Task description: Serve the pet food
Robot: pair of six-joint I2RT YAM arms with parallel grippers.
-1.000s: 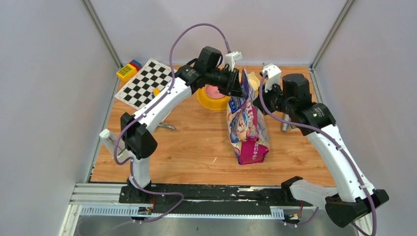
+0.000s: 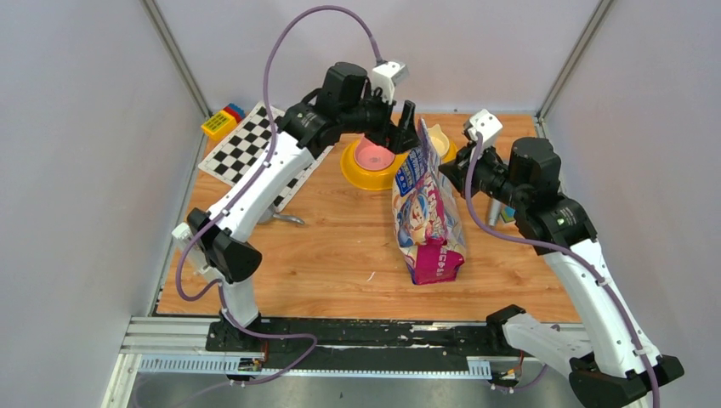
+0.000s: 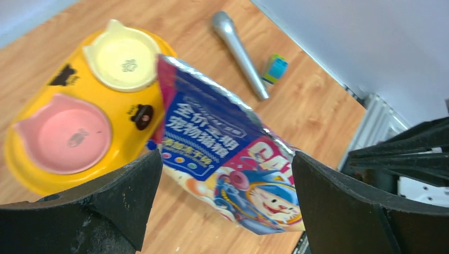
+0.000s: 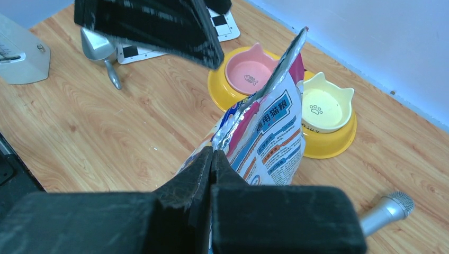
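Note:
A pet food bag (image 2: pixel 429 229) stands upright mid-table, its crimped top edge facing up, before a yellow double feeder (image 2: pixel 357 174) holding a pink bowl (image 3: pixel 71 135) and a cream bowl (image 3: pixel 122 61). My left gripper (image 2: pixel 400 127) is open above the bag, its fingers wide apart with nothing between them. My right gripper is shut at the bag's right side; whether any bag edge is between its tips is not clear.
A metal scoop (image 4: pixel 98 47) lies left of the bag near a checkerboard (image 2: pixel 238 144). A microphone (image 4: pixel 384 211) lies at the right. The front-left of the table is mostly clear.
My left gripper has risen away from the bag and opened. My right gripper has shifted slightly right. The bag stands as before.

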